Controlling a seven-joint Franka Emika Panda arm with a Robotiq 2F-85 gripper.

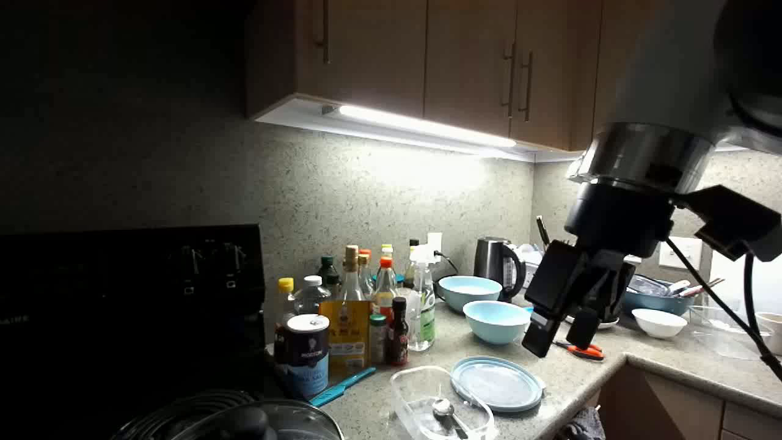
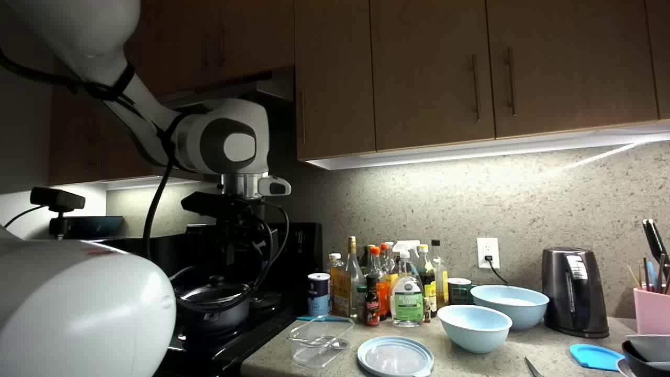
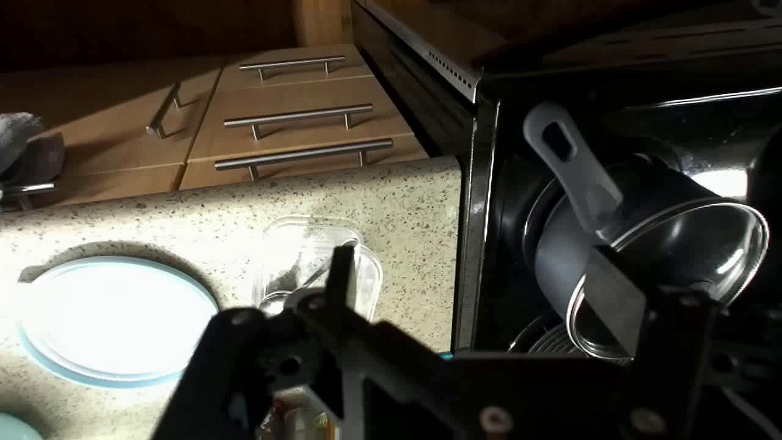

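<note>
My gripper stands open above the counter's edge by the stove, with nothing between its fingers. In the first exterior view the gripper hangs in the air, pointing down. Below it in the wrist view, a clear plastic container holds a metal spoon. A grey pot with a glass lid sits on the stove, partly hidden behind one finger. The pale blue round lid lies flat on the counter beside the container. Two light blue bowls stand farther right.
Several bottles and a salt canister crowd the counter by the wall. A black kettle stands right of the bowls. Orange-handled scissors lie near the counter's corner. Cabinets overhang the counter.
</note>
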